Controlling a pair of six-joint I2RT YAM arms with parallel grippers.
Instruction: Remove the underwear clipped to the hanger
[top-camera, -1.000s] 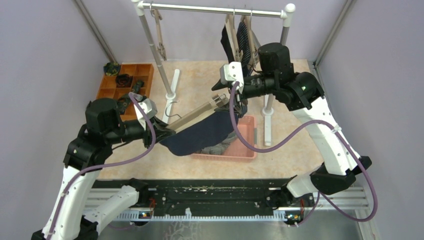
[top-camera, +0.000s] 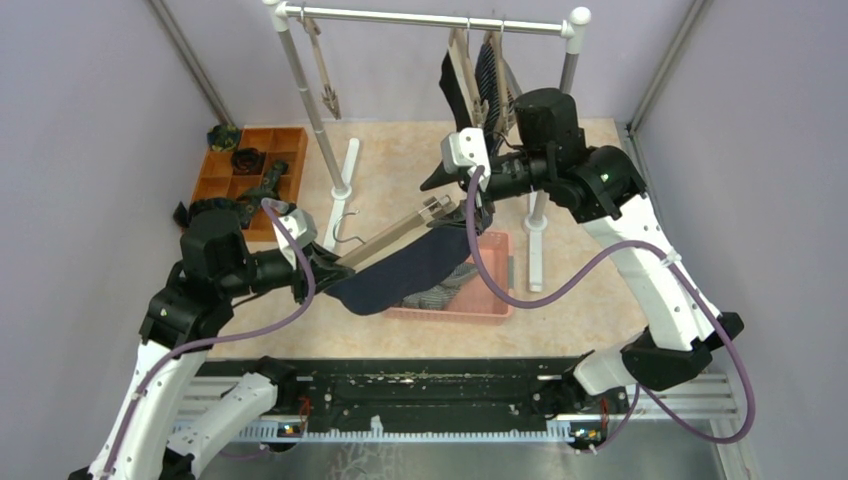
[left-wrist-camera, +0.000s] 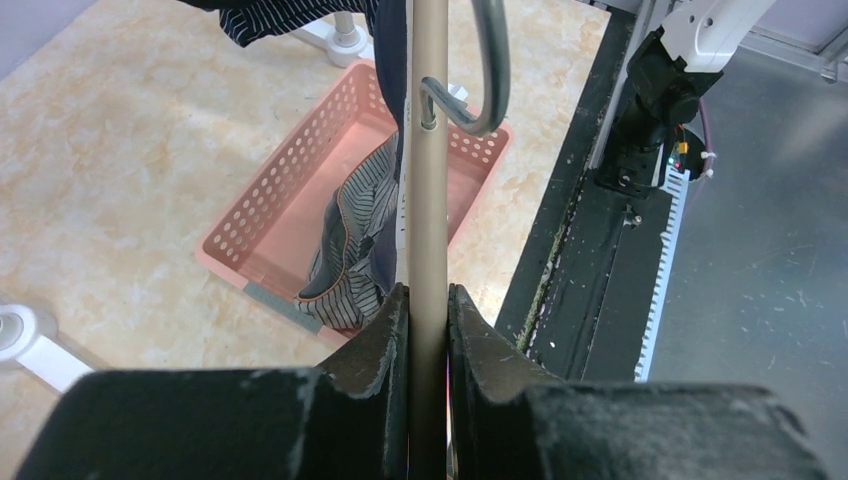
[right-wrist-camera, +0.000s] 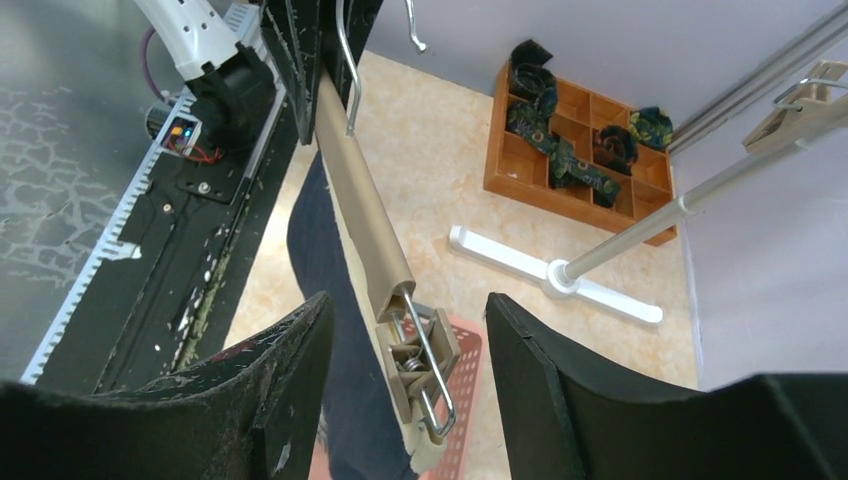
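My left gripper is shut on the beige wooden hanger (left-wrist-camera: 430, 200), near one end of its bar. Navy underwear (top-camera: 410, 265) hangs along the bar, its pale waistband edge showing beside the wood. At the far end, a wooden clip (right-wrist-camera: 420, 365) with a metal spring and wire sits on the waistband in the right wrist view. The fingers (right-wrist-camera: 290, 370) of my right gripper stand wide apart on either side of this clip, with visible gaps to it. From above, the right gripper's tips are partly hidden by its own arm.
A pink basket (top-camera: 505, 262) holding striped cloth (top-camera: 445, 290) lies below the hanger. Behind is a white rack (top-camera: 420, 18) with clothed hangers at right and an empty hanger (top-camera: 320, 65) at left. An orange compartment box (top-camera: 292, 150) stands at the back left.
The left gripper has shifted slightly right and towards the front, and the hanger's clip end sits a little lower in the top view. The right arm has barely moved.
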